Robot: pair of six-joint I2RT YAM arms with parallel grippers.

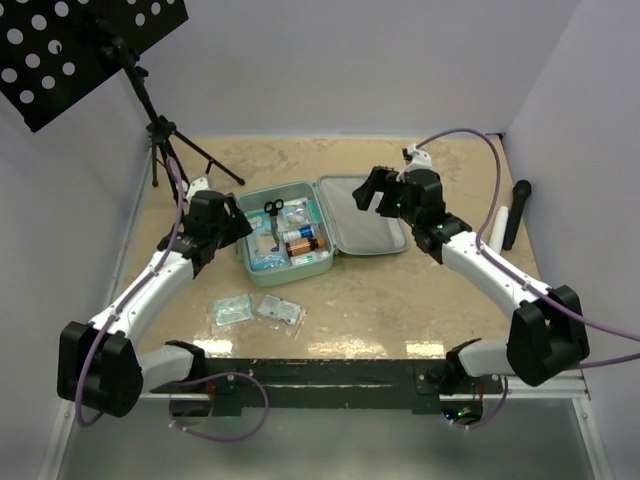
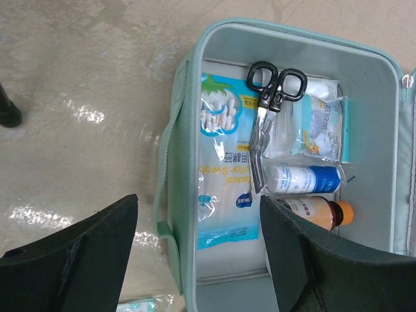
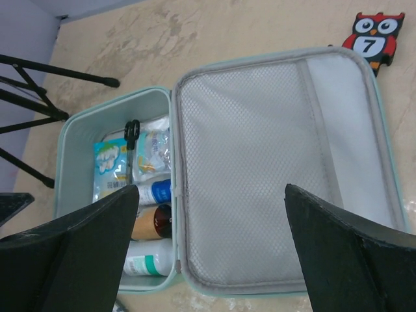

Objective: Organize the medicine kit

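Observation:
The mint medicine kit [image 1: 258, 276] lies open, its mesh-lined lid [image 1: 364, 222] flat to the right. Inside are black-handled scissors [image 2: 292, 84] on top, a swab pack [image 2: 224, 162], clear bags, a blue-white tube [image 2: 303, 179], a brown bottle [image 2: 309, 211] and a white bottle [image 3: 146, 259]. Two small clear packets [image 1: 233, 309] lie in front of the kit. My left gripper [image 1: 233, 228] is open at the kit's left edge, empty. My right gripper [image 1: 370, 188] is open and empty above the lid.
A black stand [image 1: 166, 140] occupies the back left. An owl figure [image 3: 370, 40] sits behind the lid. White and black cylinders [image 1: 516, 215] lie at the right edge. The front centre-right of the table is clear.

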